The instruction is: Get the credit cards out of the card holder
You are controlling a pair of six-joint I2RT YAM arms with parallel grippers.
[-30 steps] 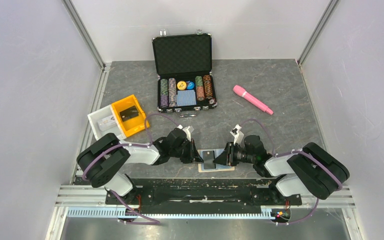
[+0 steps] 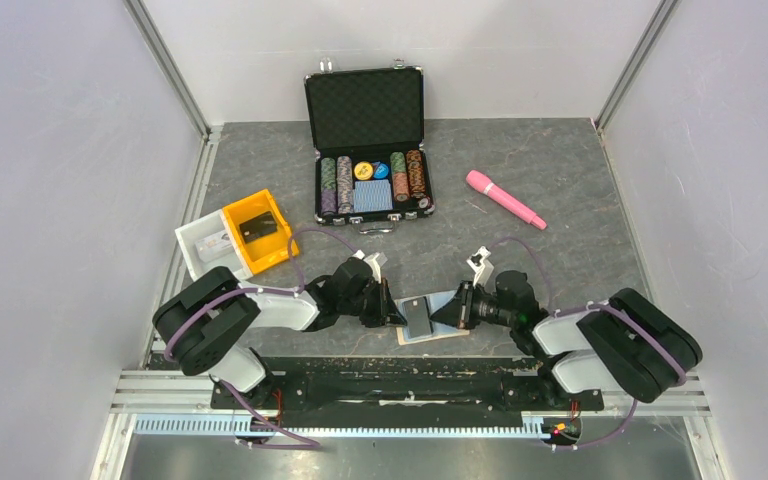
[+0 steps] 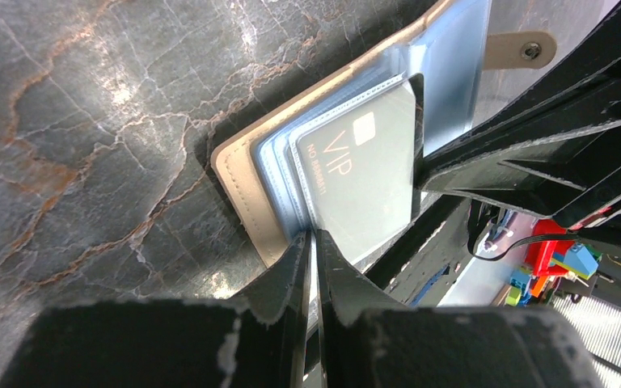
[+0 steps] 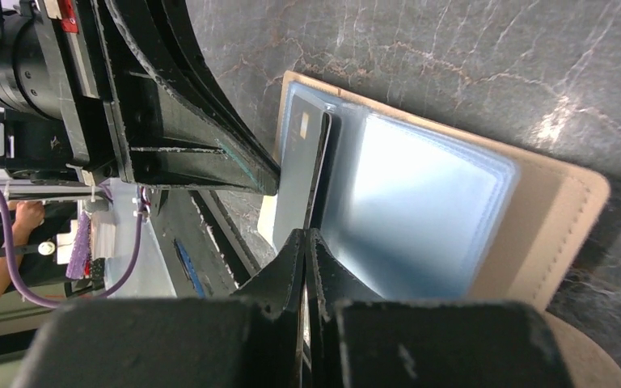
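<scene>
The beige card holder [image 2: 407, 339] with blue-tinted clear sleeves lies spread between my two grippers near the table's front edge. A dark grey VIP card [image 3: 361, 166] sits in its left sleeve, its right edge showing at the sleeve's opening. My left gripper is shut on the sleeve edge at the holder's left end. My right gripper is shut with nothing between its fingers, tips close to the exposed edge of the card [image 4: 301, 166]. The right sleeve [image 4: 420, 202] looks empty.
An orange and white box [image 2: 287, 243] at the left holds cards. An open case [image 2: 365, 108] of poker chips stands at the back. To the right lies a pink microphone-shaped object [image 2: 505, 199]. Bare table surrounds the holder on its far side.
My right gripper closed at the right edge of the VIP card but didn't catch it. The holder and card have turned slightly. The left gripper keeps its place.
</scene>
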